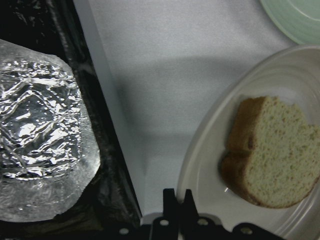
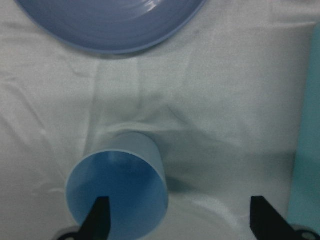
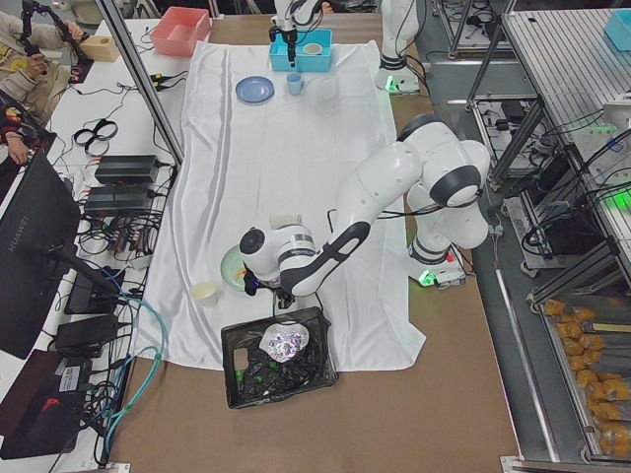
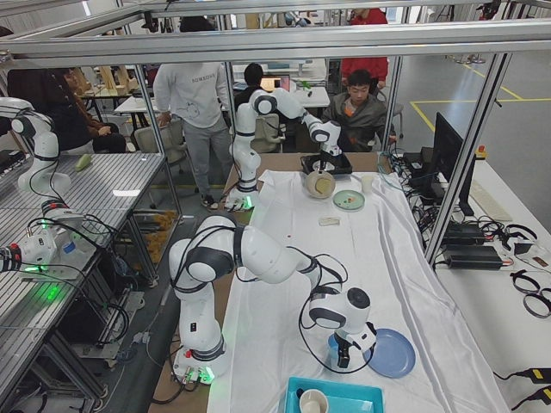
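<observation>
In the left wrist view my left gripper is shut on the rim of a pale bowl (image 1: 205, 165) holding a slice of bread (image 1: 275, 155); the bowl is beside the black bin (image 1: 107, 140) with foil (image 1: 40, 125) inside. A green plate (image 1: 295, 15) lies beyond it. In the right wrist view my right gripper is open above the white cloth, its left finger over a light blue cup (image 2: 117, 187). A blue plate (image 2: 115, 25) lies beyond the cup.
A teal tray (image 4: 334, 387) with a white cup inside sits near the right arm. A cream cup (image 3: 204, 294) stands left of the green plate. The middle of the cloth (image 3: 276, 158) is mostly clear.
</observation>
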